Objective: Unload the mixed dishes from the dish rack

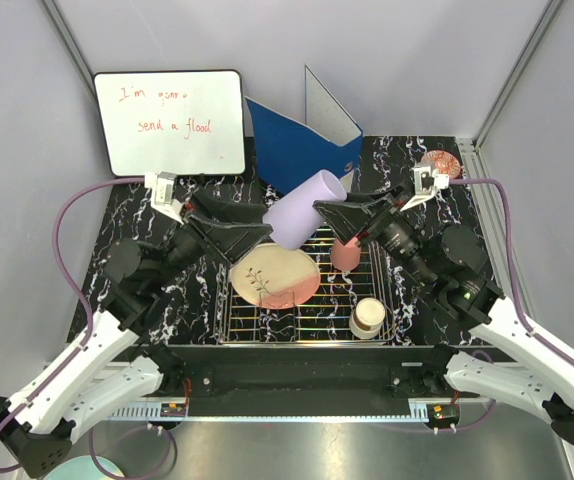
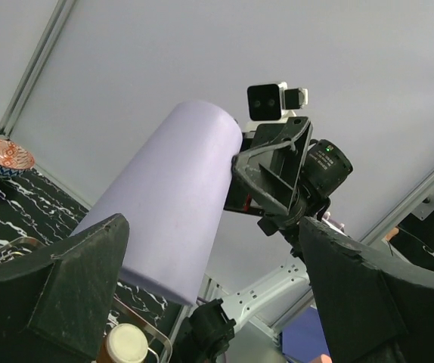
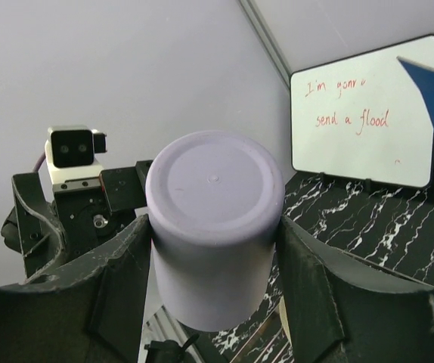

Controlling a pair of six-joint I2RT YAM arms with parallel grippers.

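A lilac cup [image 1: 305, 208] is tilted in the air above the dish rack [image 1: 223, 318]. My right gripper is shut on it, fingers against both sides, and the cup's base faces the right wrist camera. My left gripper [image 1: 264, 222] stands open at the cup's other end; in the left wrist view its left finger [image 2: 96, 253] covers a lower corner of the cup, and contact cannot be told. In the rack are a cream and pink plate [image 1: 275, 272], a pink cup [image 1: 345, 256] and a pale-topped brown cup [image 1: 367, 318].
A patterned bowl [image 1: 441, 162] sits at the back right of the dark marbled counter. Behind the rack stands a blue folded panel [image 1: 302, 148], with a whiteboard [image 1: 172, 120] to its left. Part of a pale green dish [image 1: 85, 468] shows at the bottom left.
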